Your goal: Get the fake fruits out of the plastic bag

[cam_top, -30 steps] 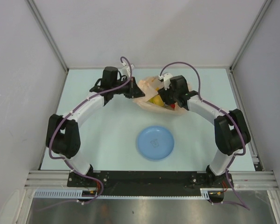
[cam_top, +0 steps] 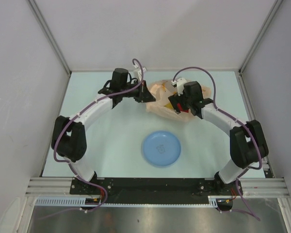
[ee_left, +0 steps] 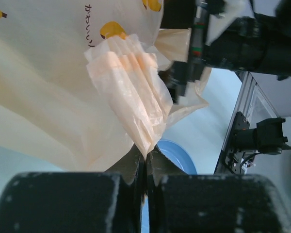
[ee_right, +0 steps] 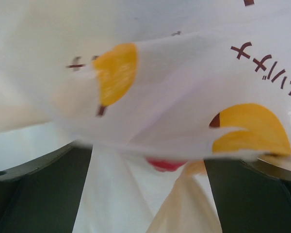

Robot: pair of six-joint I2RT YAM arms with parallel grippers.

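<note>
The translucent plastic bag (cam_top: 160, 107) with yellow fruit prints lies at the back middle. My left gripper (cam_top: 146, 97) is shut on its bunched edge, seen rising from the fingertips in the left wrist view (ee_left: 144, 158). My right gripper (cam_top: 177, 102) is open, reaching into the bag's opening; in the right wrist view printed plastic crosses above its fingers. Red fruit (cam_top: 185, 109) and yellow fruit (cam_top: 169, 106) show inside the bag, partly covered by my right gripper; a red piece (ee_right: 164, 164) shows blurred between the right fingers.
An empty blue plate (cam_top: 161, 148) lies at the front middle of the pale table (cam_top: 102, 145). The table to the left and around the plate is clear.
The right gripper went slightly right. The bag's right part shifted with it. The left gripper moved only slightly.
</note>
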